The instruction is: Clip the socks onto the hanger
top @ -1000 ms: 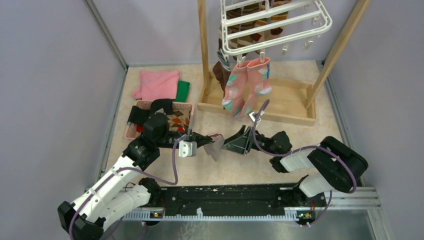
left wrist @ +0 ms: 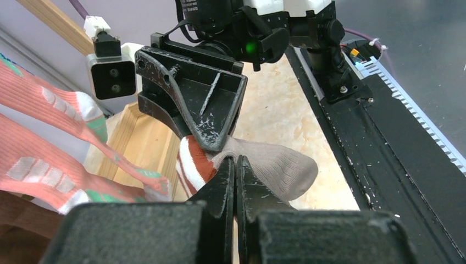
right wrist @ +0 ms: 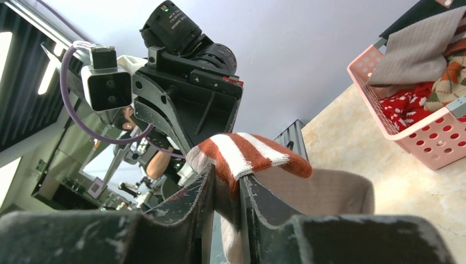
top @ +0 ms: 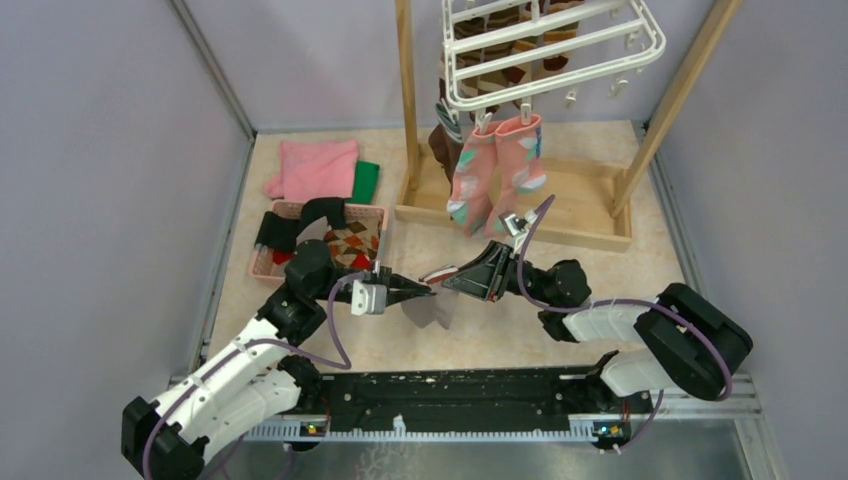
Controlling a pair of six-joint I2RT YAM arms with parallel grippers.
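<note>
A grey sock (top: 432, 310) with a red-and-white striped cuff hangs between my two grippers, low over the table's middle. My left gripper (top: 432, 290) is shut on the cuff side of the sock. From the other side, my right gripper (top: 450, 280) reaches over the striped cuff (right wrist: 242, 151). The right fingers (right wrist: 258, 203) stand close together with sock fabric between them and a narrow gap showing; whether they pinch it is not clear. The white hanger (top: 560, 75) is at the back, with pink socks (top: 475, 175) clipped along its front edge and patterned socks behind.
A pink basket (top: 383, 212) with several socks stands at the left. Behind it lie a pink cloth (top: 315, 170) and a green cloth (top: 365, 182). The hanger's wooden frame (top: 618, 240) stands at the back right. Empty clips (top: 570, 97) show on the hanger's right side.
My right gripper has moved up, and its fingers have come closer together. My left gripper has shifted slightly right and toward the front with the sock.
</note>
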